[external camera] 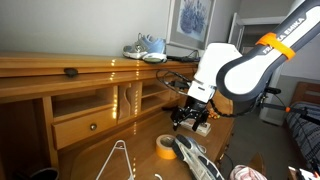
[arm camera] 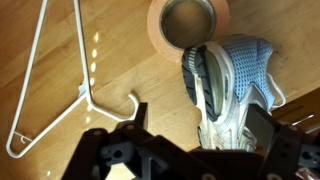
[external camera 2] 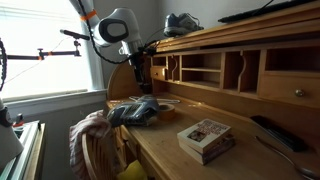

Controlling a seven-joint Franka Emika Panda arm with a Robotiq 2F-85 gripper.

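My gripper is open, its two dark fingers well apart with nothing held between them. Below it in the wrist view lies a grey and light-blue shoe (arm camera: 238, 85), partly covered by the right finger and the gripper body. In exterior view 1 the shoe (external camera: 197, 157) rests on the desk, with the gripper (external camera: 186, 122) above and behind it. A tan roll of tape (arm camera: 213, 14) sits beside the shoe. To the left in the wrist view, a white hanger (arm camera: 84, 92) lies flat.
A second shoe stands on the shelf above the desk. Exterior view 2 shows a stack of books (external camera 2: 204, 139) and a spoon (external camera 2: 287, 156) on the desk, plus a striped cloth (external camera 2: 92, 135) over a chair. Bare wood separates hanger and tape.
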